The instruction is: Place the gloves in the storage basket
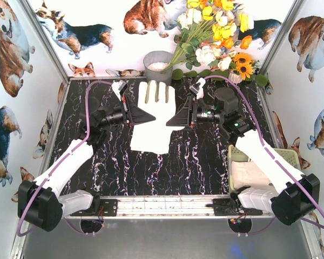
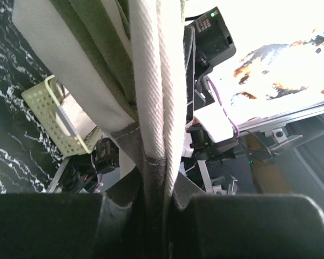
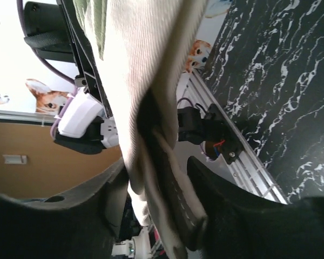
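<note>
A white glove (image 1: 150,137) with green-grey stripes between its fingers is held up over the middle of the table, between both grippers. My left gripper (image 1: 150,118) is shut on it; in the left wrist view the folded cloth runs between the dark fingers. My right gripper (image 1: 171,123) is at the glove's right side; in the right wrist view the cuff cloth lies between its blurred fingers, and whether they grip it is unclear. The storage basket (image 1: 231,170), pale yellow-green, stands at the front right with pale cloth inside, partly under the right arm.
A grey bucket (image 1: 157,75) stands at the back middle beside a large bunch of flowers (image 1: 221,32). Printed walls enclose the table on the back and sides. The black marble table (image 1: 81,172) is otherwise clear at front and left.
</note>
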